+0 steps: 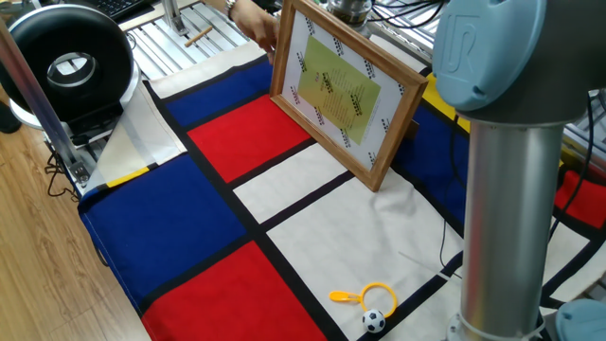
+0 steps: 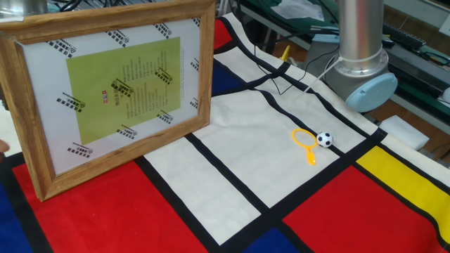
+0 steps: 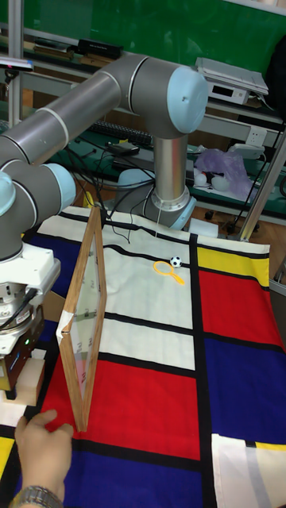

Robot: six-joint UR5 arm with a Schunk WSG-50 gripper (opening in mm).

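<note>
A wooden picture frame point(image 1: 377, 178) with a yellow-green printed sheet inside stands upright, slightly tilted, on the patterned cloth point(image 1: 327, 213). In the second exterior view the frame point(image 2: 204, 105) shows its front at the left. The third exterior view has it nearly edge-on, with the arm's white wrist point(image 3: 29, 283) behind it on the left. Below that wrist, a dark gripper body is partly cut off by the image edge, beside a pale block point(image 3: 31, 381). My fingertips cannot be made out, nor whether they touch the frame. A person's hand point(image 3: 47, 453) is close to the frame's near lower corner.
A small soccer ball point(image 2: 325, 139) lies beside a yellow ring with a handle point(image 2: 311, 158) on the white part of the cloth. A round black device point(image 1: 71, 71) stands off the cloth's corner. The frame stands partly on a red square.
</note>
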